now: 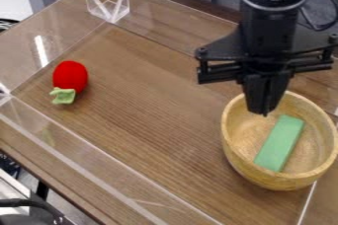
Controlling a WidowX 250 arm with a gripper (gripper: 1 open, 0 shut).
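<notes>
The dark gripper hangs over a wooden bowl at the right, its lower tip just above the bowl's back part. Its fingers appear shut, with nothing visible between them. A green block lies inside the bowl. At the left, a red strawberry-like object with pale green leaves lies on the wooden table.
A clear wire or plastic rack stands at the back left. The middle and front of the table are clear. Dark cables or parts sit at the bottom left corner and top right.
</notes>
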